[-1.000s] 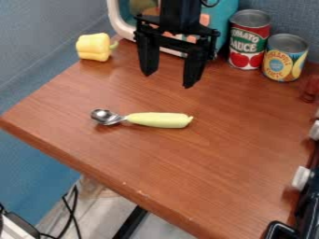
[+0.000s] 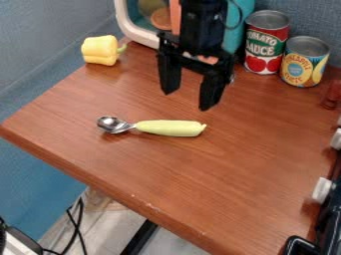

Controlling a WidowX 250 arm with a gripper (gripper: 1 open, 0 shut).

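Note:
My black gripper (image 2: 189, 88) hangs open over the back of the wooden table, its two fingers apart with nothing visible between them. In front of it, lower in the view, a metal scoop or spoon (image 2: 112, 124) with a pale yellow-green handle (image 2: 170, 127) lies flat on the table (image 2: 173, 174).
A yellow pepper-like object (image 2: 100, 50) is at the back left. A teal and white container (image 2: 128, 15) stands behind the gripper. A tomato sauce can (image 2: 264, 42) and a smaller can (image 2: 305, 61) stand back right. Black hardware (image 2: 317, 224) lines the right edge. The front middle is clear.
The gripper has moved slightly right and shifted in height or depth, with its fingertips now a little lower in view. The objects on the table have not moved.

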